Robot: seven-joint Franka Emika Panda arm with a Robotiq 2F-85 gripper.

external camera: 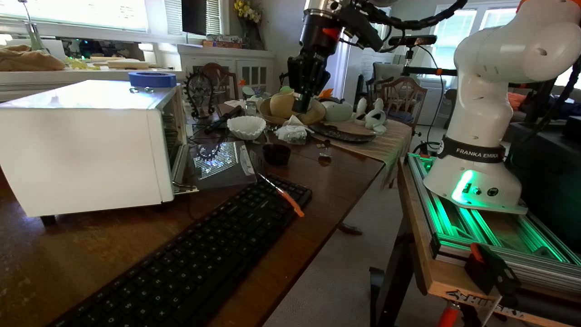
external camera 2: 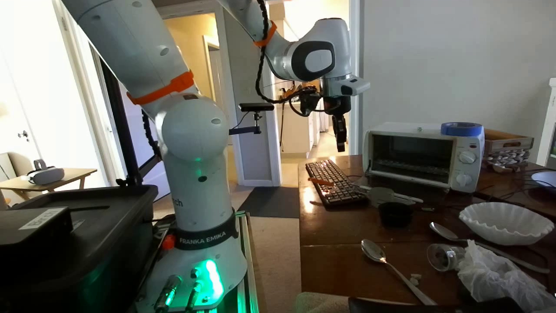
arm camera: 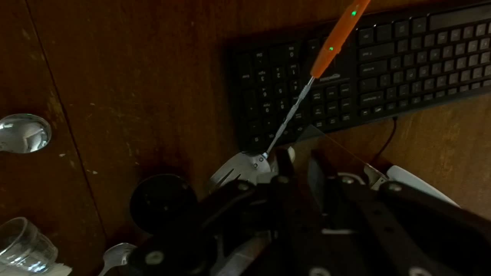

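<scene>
A spatula with an orange handle [arm camera: 338, 39] and a slotted metal head [arm camera: 239, 170] lies across one end of a black keyboard [arm camera: 294, 87]. In exterior view 1 its handle [external camera: 291, 201] points towards the table's near edge. My gripper [external camera: 302, 103] hangs well above the table, apart from the spatula. Exterior view 2 shows the gripper [external camera 2: 340, 148] pointing down, its fingers close together. In the wrist view the dark fingers [arm camera: 284, 165] overlap the edge of the spatula head. A narrow gap appears between them; nothing clearly shows held there.
A white toaster oven [external camera 2: 417, 156] with blue tape [external camera 2: 461, 128] on top stands near the keyboard. A black cup [arm camera: 161, 202], a spoon [arm camera: 25, 133] and a clear glass [arm camera: 27, 248] occupy the table. A white fluted bowl [external camera 2: 505, 221] stands farther along.
</scene>
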